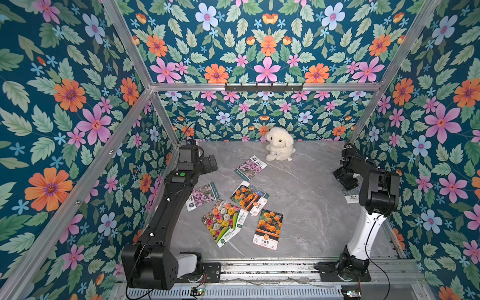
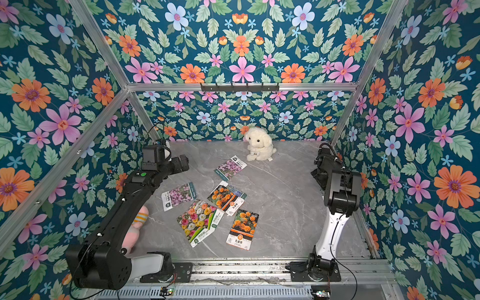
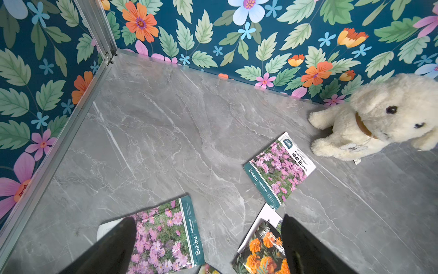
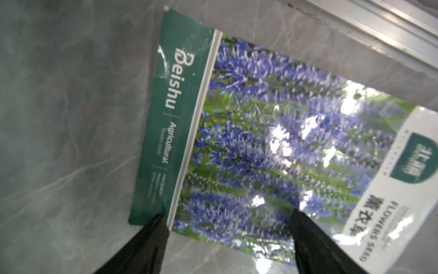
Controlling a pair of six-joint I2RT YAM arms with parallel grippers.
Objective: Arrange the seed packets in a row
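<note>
Pink cosmos packets lie at the middle-back and left of the grey table, with marigold packets and a mixed-colour flower packet around the centre and front. My left gripper hangs open over the left packets, fingers apart and empty. At the far right, my right gripper is shut on a blue-flower packet, which fills much of the right wrist view.
A white plush dog sits at the back. A pink plush thing is partly hidden behind the left arm. The right middle of the table is clear.
</note>
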